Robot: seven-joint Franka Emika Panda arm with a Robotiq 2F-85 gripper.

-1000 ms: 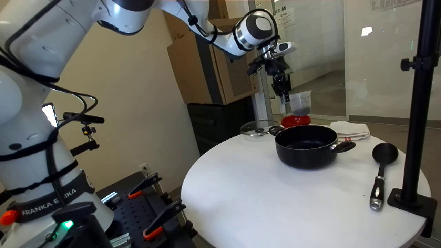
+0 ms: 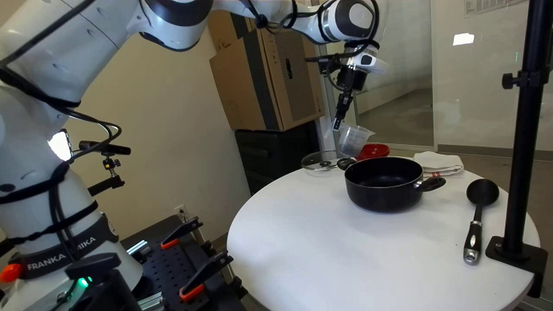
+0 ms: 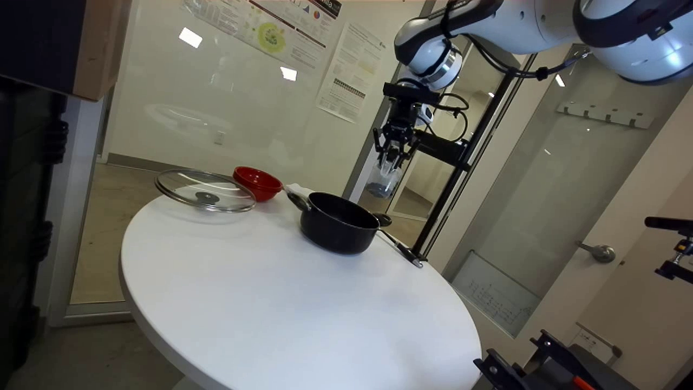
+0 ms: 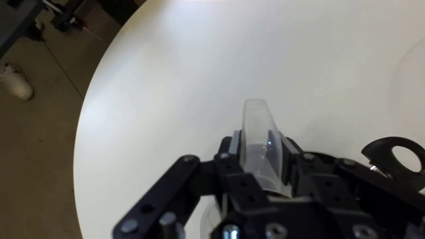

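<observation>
High over the far side of the table, my gripper (image 2: 337, 126) is shut on the handle of a clear measuring cup (image 2: 354, 139). In exterior view 1 the cup is tilted and overlaps the edge of the red bowl (image 2: 374, 150) behind the pot. The cup hangs in the air in exterior view 2, with something greyish low inside it. From the wrist, the translucent handle (image 4: 259, 131) stands between the fingers; most of the cup is hidden below. A black pot (image 2: 384, 184) sits on the table with its two handles out to the sides.
A glass lid (image 3: 206, 192) lies beside the red bowl. On the table's right part rests a black ladle (image 2: 478, 217) by the black stand (image 2: 518, 155); a folded white towel (image 2: 438, 163) is behind the pot. The near half of the white table (image 2: 332, 249) is bare.
The arm has swung and rotated at the wrist. The cup, nearly upright a second ago, is now tilted and sits further left and slightly lower in exterior view 1.
</observation>
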